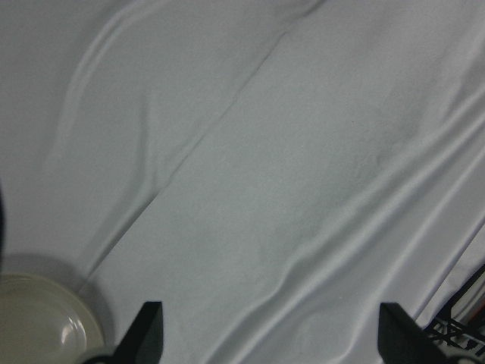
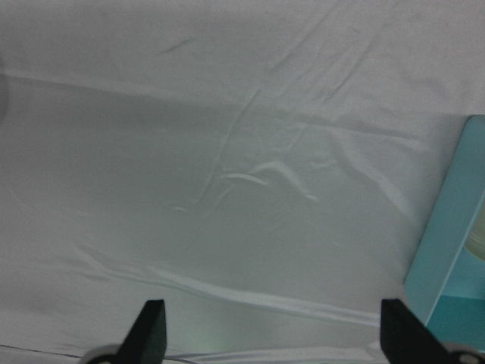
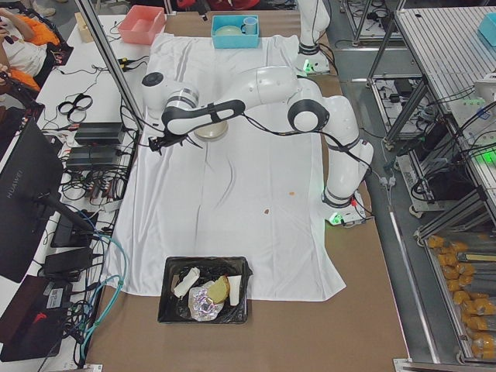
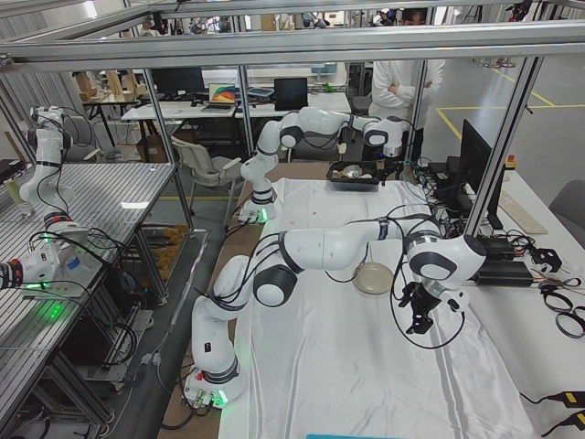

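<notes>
A shallow beige bowl (image 4: 373,279) (image 1: 42,326) rests on the white cloth, partly hidden in the camera left view. My left gripper (image 3: 163,143) is raised over the cloth, open and empty, with the bowl at lower left in its wrist view. My right gripper (image 4: 420,315) hangs open and empty above the cloth; a blue bin (image 3: 219,41) (image 2: 439,227) is at the right of its wrist view. In the camera left view the right gripper is mostly out of frame at the top edge.
A black lined tray (image 3: 164,298) (image 4: 352,186) with foil, pale pieces and other items stands at the opposite end from the bin. Cables, boxes and monitors line one side of the table. The cloth between bowl and tray is clear.
</notes>
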